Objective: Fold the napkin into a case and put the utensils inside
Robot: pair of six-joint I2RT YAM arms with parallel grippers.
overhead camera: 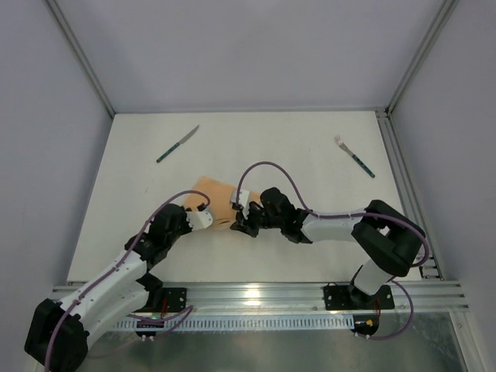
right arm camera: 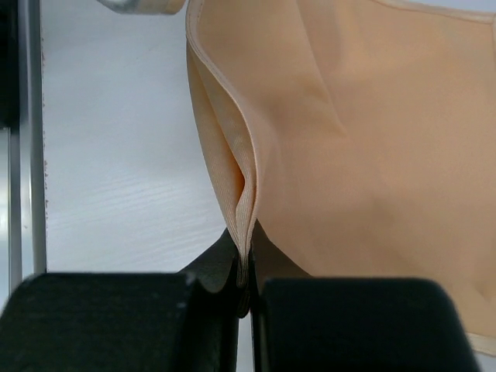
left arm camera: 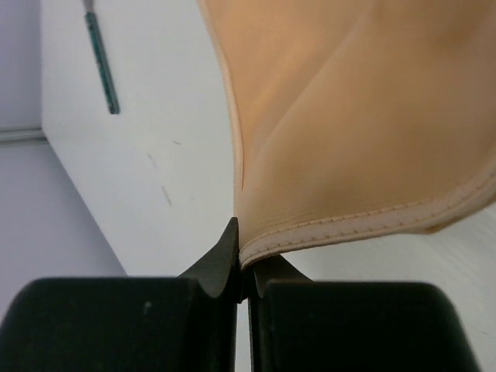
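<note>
A peach napkin lies mid-table, its near part mostly hidden under both arms in the top view. In the left wrist view, my left gripper is shut on a hemmed corner of the napkin, and the cloth bows up from there. My right gripper is shut on another gathered edge of the napkin, where several layers bunch between the fingertips. A green-handled knife rests at the far left. The fork, also green-handled, lies at the far right.
Bare white table stretches behind the napkin and between the utensils. A metal rail runs along the front edge. Both grippers are close together over the cloth.
</note>
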